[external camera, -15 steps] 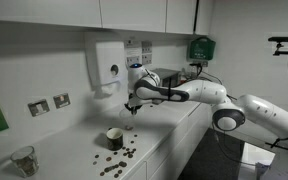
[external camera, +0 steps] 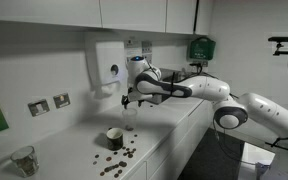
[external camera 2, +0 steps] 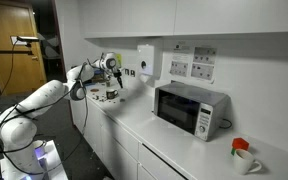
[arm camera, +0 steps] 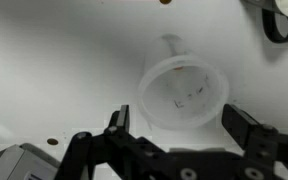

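Observation:
A translucent white cup [arm camera: 182, 92] stands on the counter, its round mouth facing my camera in the wrist view. My gripper is open above it, the dark fingertips [arm camera: 120, 122] showing at either side of the cup's near rim. Nothing is clasped between them. In the first exterior view the gripper [external camera: 132, 101] hangs just over the pale cup [external camera: 131, 117]. A dark mug with a light inside [external camera: 115, 138] sits nearer the camera; part of this mug [arm camera: 279, 22] shows at the wrist view's upper right corner.
Several small brown pieces [external camera: 121, 165] lie scattered around the mug. A clear or metallic tumbler [external camera: 25, 160] stands at the counter's left. A microwave [external camera 2: 190, 108] and a white mug [external camera 2: 243, 162] occupy the other end. A wall dispenser [external camera: 107, 60] hangs behind the cup.
The mug and the scattered pieces look unmoved.

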